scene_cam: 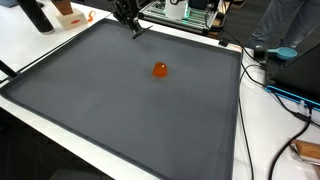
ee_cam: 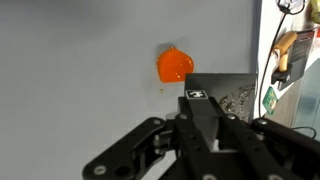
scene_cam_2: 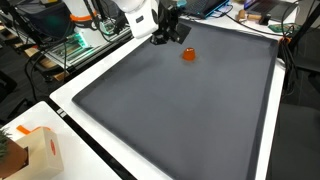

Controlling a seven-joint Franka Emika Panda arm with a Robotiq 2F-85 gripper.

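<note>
Between the fingers of my gripper is a dark, flat, square-looking piece (ee_cam: 233, 88); the fingers are shut on it. An orange, roughly rounded object (ee_cam: 174, 65) lies on the grey board just beside the held piece in the wrist view, apart from the fingers. In exterior view 1 the orange object (scene_cam: 160, 69) is on the upper middle of the board, and my gripper (scene_cam: 135, 27) is by the back edge. From exterior view 2, the gripper (scene_cam_2: 182, 30) is beside the orange object (scene_cam_2: 189, 54). Whether the held piece touches the board is unclear.
Most of the grey board (scene_cam: 120, 105) is bare. A wooden-looking container (scene_cam: 63, 7) and small orange-and-white items stand beyond its back left corner. Cables (scene_cam: 250, 110) run along the right side. In exterior view 2, a pale box (scene_cam_2: 45, 153) sits at the lower left.
</note>
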